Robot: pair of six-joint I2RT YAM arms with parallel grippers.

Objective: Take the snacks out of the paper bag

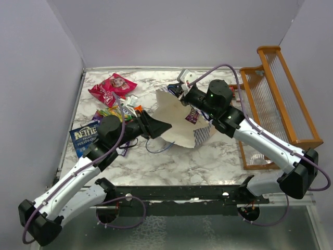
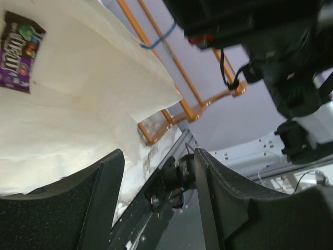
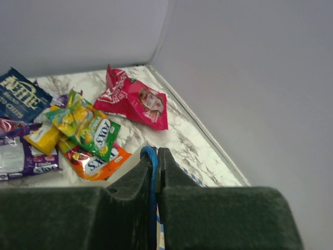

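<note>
The white paper bag (image 1: 171,121) hangs tilted from my right gripper (image 1: 178,88), which is shut on its blue handle, seen between the fingertips in the right wrist view (image 3: 153,156). Inside the bag lies a purple M&M's packet (image 2: 21,52), partly hidden in the top view. My left gripper is part open at the bag's mouth, with nothing between its fingers. Snack bags lie on the marble top at left: red (image 3: 135,99), blue (image 1: 83,138), green (image 3: 88,125), orange (image 3: 88,161) and purple (image 3: 26,159).
A wooden rack (image 1: 283,99) with clear panels stands at the right. Walls close the space at back and sides. The marble at front centre (image 1: 182,169) is clear.
</note>
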